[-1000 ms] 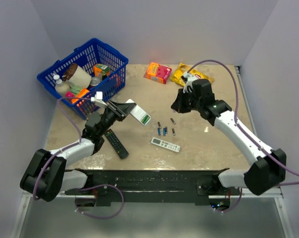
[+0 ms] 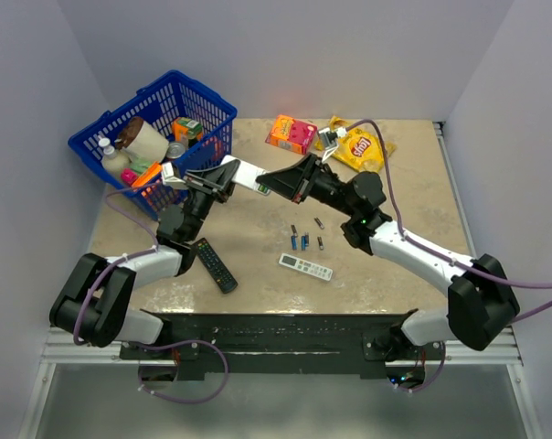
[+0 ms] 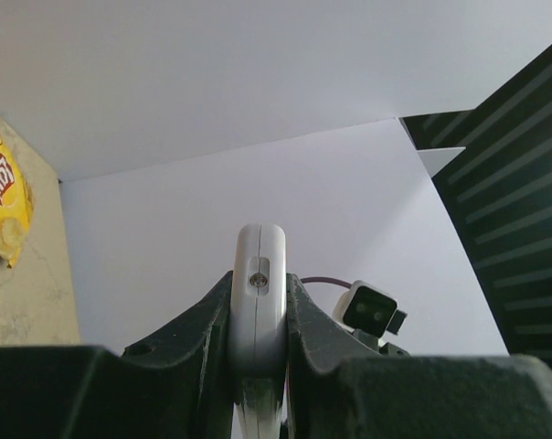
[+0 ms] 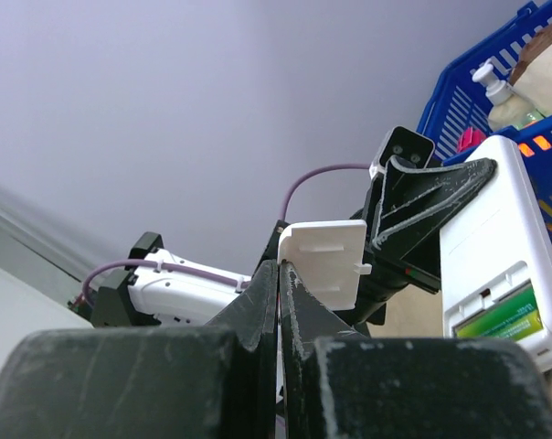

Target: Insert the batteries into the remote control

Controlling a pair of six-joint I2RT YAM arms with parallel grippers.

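Observation:
A white remote control (image 2: 247,175) is held up over the table with my left gripper (image 2: 228,176) shut on it. In the left wrist view its narrow edge (image 3: 259,320) stands between the fingers. Seen from the right wrist, the remote's back (image 4: 491,215) shows an uncovered compartment with green batteries (image 4: 509,317) lying in it. My right gripper is shut on a thin white battery cover (image 4: 325,261), held at its edge by the fingertips. The cover is apart from the compartment, to its left in that view. From above, my right gripper (image 2: 263,180) hides the cover.
Several loose batteries (image 2: 304,241) lie on the table near a second white remote (image 2: 305,266). A black remote (image 2: 215,265) lies by the left arm. At the back stand a filled blue basket (image 2: 212,114), a pink box (image 2: 291,133) and a yellow bag (image 2: 360,149).
My right gripper has moved left with the white cover, from the table's right side up to the held remote. The left gripper has shifted slightly, raising and turning the remote.

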